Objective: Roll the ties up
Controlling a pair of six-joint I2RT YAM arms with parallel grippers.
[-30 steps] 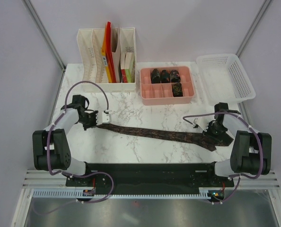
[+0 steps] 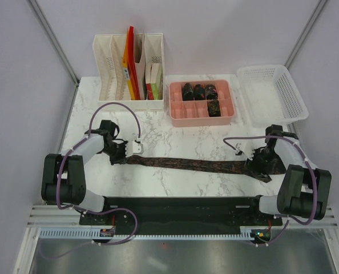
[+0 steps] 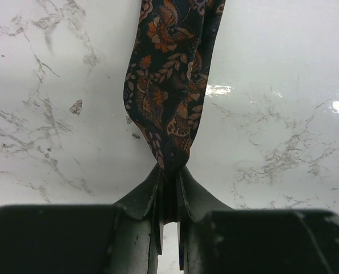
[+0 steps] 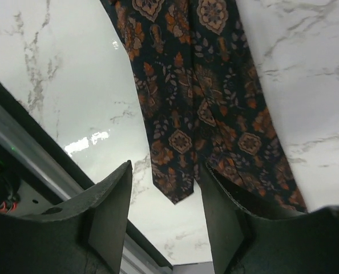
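Observation:
A dark floral tie [image 2: 186, 164] lies stretched left to right across the front of the marble table, with its wide end folded at the right. My left gripper is shut on the tie's left end, which narrows between its fingers. My right gripper hangs open over the wide part at the right; in the right wrist view two layers of patterned fabric [image 4: 164, 131] spread beneath and ahead of the fingers, one tip pointing toward the table's front edge.
Behind stand a white file organiser [image 2: 109, 63], a pink divided box [image 2: 189, 120] with dark rolled items, and an empty white basket [image 2: 269, 91]. The table's middle between box and tie is clear.
Over the last second my left gripper moved right with the tie end. My right arm went a little to the right over the wide end.

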